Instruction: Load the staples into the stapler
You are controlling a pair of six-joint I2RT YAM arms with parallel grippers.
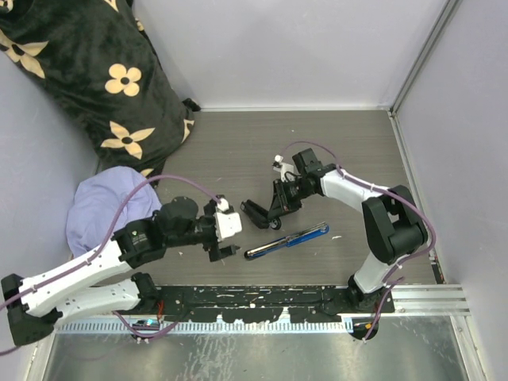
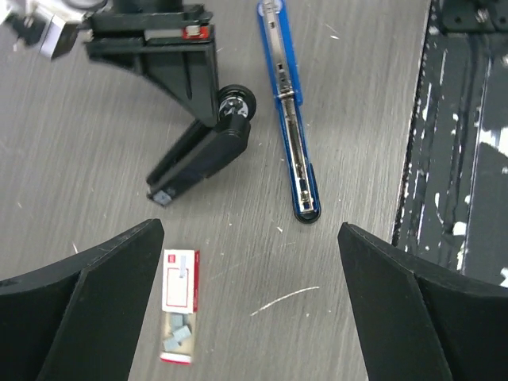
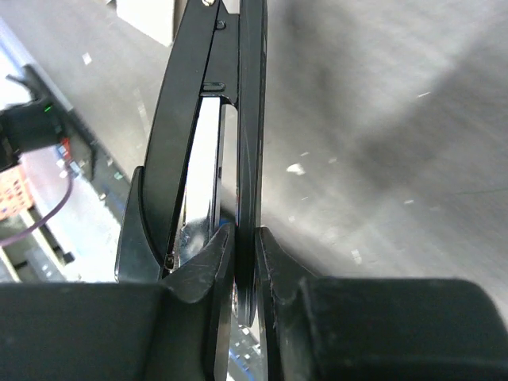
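The black stapler [image 1: 255, 214] is opened out, its two long parts spread apart with a silvery strip [image 3: 204, 163] between them. My right gripper is shut on one of these parts. Over the table to the left of the stapler, my left gripper stands open, nothing between its fingers. A small red-and-white staple box [image 2: 181, 280] lies flat on the table in the left wrist view, close to one left finger; grey pieces [image 2: 178, 333] show at its lower end. In the top view the left arm hides the box.
A long blue and black stapler, opened out [image 1: 286, 240], lies in front of the black one. A lilac cloth [image 1: 111, 208] and a dark flowered cushion [image 1: 103, 83] fill the left side. The back of the table [image 1: 238, 143] is clear.
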